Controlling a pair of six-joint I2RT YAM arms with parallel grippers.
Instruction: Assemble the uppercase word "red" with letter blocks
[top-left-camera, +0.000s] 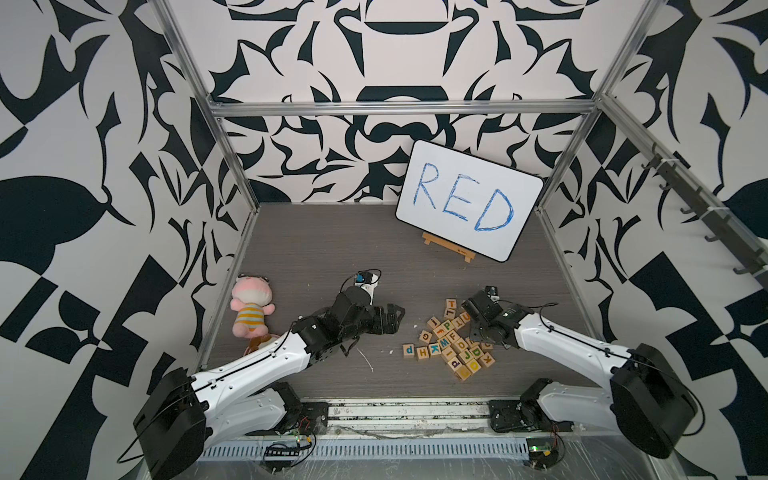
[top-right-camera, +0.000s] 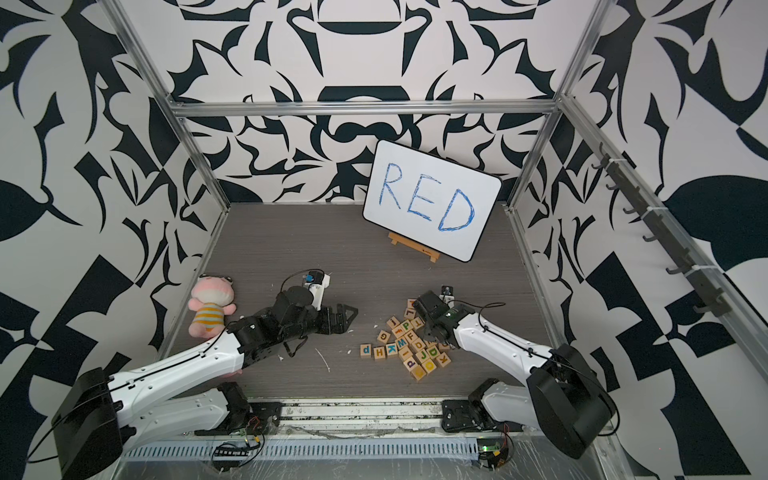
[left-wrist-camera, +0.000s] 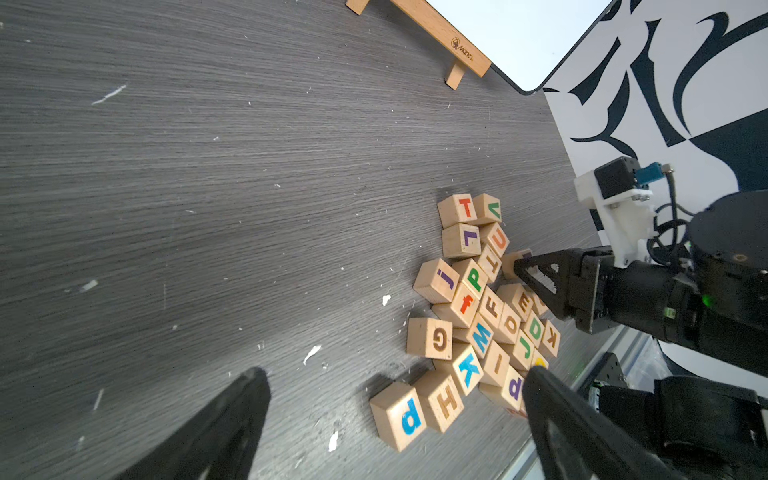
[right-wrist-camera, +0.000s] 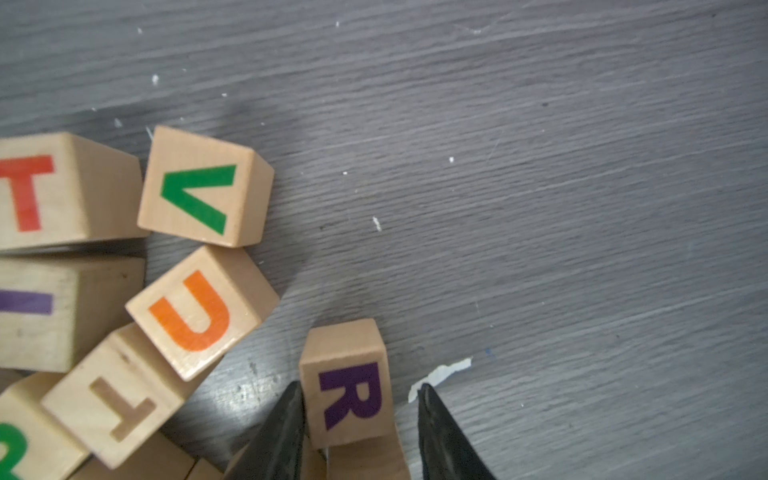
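Note:
A whiteboard (top-left-camera: 469, 200) on a wooden easel shows RED in blue. Many wooden letter blocks lie in a pile at the front right. In the right wrist view a purple R block (right-wrist-camera: 346, 392) sits between the fingertips of my right gripper, which are part open around it; whether they touch it is unclear. The left wrist view shows an E block (left-wrist-camera: 519, 300) and a green D block (left-wrist-camera: 534, 326) in the pile, beside the right gripper. My left gripper stands open left of the pile, nothing held, the blocks visible beyond its fingers.
A plush toy (top-left-camera: 251, 307) lies at the far left. The table (top-left-camera: 328, 240) is clear at the back left and between pile and easel. A V block (right-wrist-camera: 205, 184) and a U block (right-wrist-camera: 200, 312) lie near the R block.

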